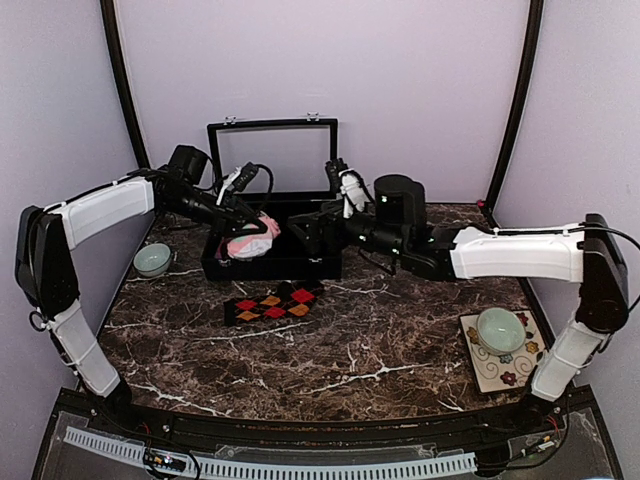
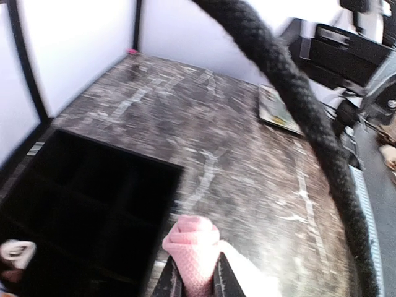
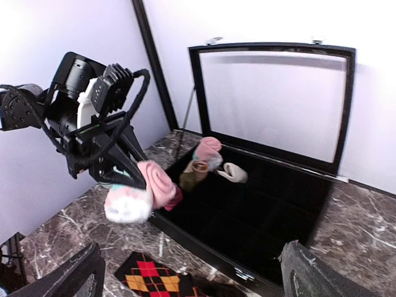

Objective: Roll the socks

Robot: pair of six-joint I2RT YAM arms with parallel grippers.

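Observation:
A rolled pink and white sock (image 1: 252, 243) hangs over the left part of the black box (image 1: 290, 271). My left gripper is shut on its pink roll, and the white part (image 3: 129, 205) sticks out below. Off to the right of that sock, my right gripper stands open, fingers wide apart and nothing between them. A dark argyle sock (image 1: 270, 306) with red and orange diamonds lies flat on the table in front of the box.
Inside the box, rolled socks sit at the left back: a pink one (image 3: 209, 147), an olive one (image 3: 194, 174) and a white one (image 3: 234, 172). The box lid (image 3: 348, 111) stands up. Bowls rest far left (image 1: 152, 260) and right (image 1: 501, 330). The front table is otherwise clear.

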